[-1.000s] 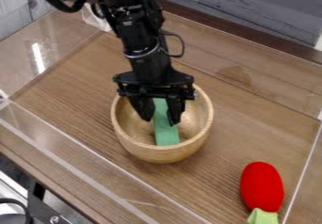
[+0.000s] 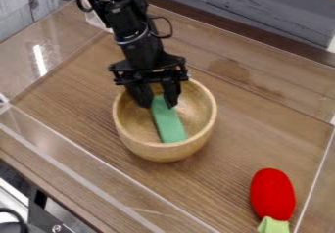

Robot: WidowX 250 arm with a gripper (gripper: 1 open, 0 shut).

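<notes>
A wooden bowl (image 2: 197, 134) sits in the middle of the table, holding a long green object (image 2: 169, 123). The black gripper (image 2: 149, 94) hangs from the top over the back rim of the bowl, open, its fingers above the upper end of the green object. The arm hides part of the bowl's back.
A red object (image 2: 272, 195) with a pale green part (image 2: 273, 226) lies at the front right. The wooden table (image 2: 249, 90) is otherwise clear on the right and left. Grey walls stand behind it.
The gripper has moved up and to the left, uncovering more of the green object. The bowl has shifted slightly left.
</notes>
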